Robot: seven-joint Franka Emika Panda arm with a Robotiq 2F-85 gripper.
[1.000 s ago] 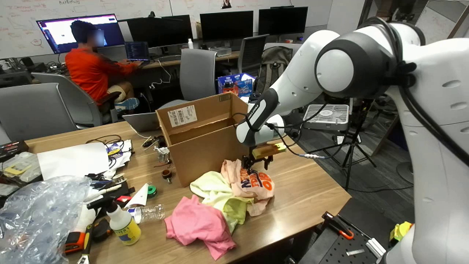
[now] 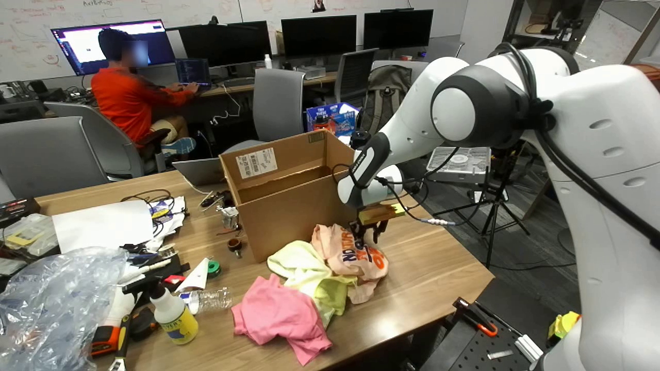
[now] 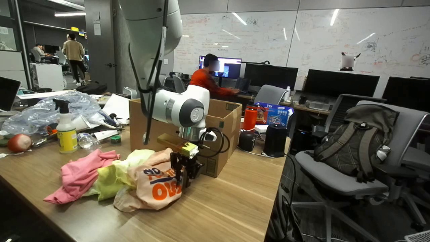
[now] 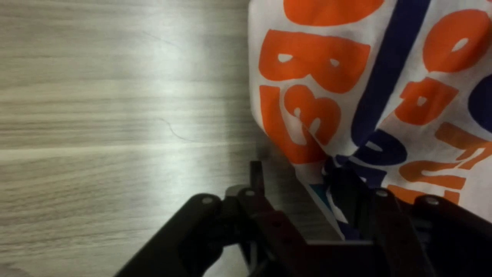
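A peach cloth with orange and navy lettering (image 2: 337, 250) lies rumpled at the right of a row of cloths, in front of the cardboard box (image 2: 297, 216). Yellow-green cloth (image 2: 303, 266) touches it, and pink cloth (image 2: 278, 312) lies at the row's other end. My gripper (image 3: 183, 177) is low at the peach cloth's box-side edge. In the wrist view, the gripper has its fingers apart: the right finger (image 4: 343, 189) presses against the lettered cloth, while the left one (image 4: 256, 177) is over bare wood. The cloth's edge reaches partly into the gap.
The tall open box stands close behind the gripper. A spray bottle (image 2: 176, 318), a clear plastic bottle (image 2: 213, 299) and crumpled plastic wrap (image 2: 55, 309) crowd the left side. Bare tabletop (image 3: 229, 197) lies to the right, ending at the table edge.
My gripper has shifted slightly right and down in exterior view 1. The lettered part of the peach cloth has bunched up and moved a little; the other cloths have stayed put.
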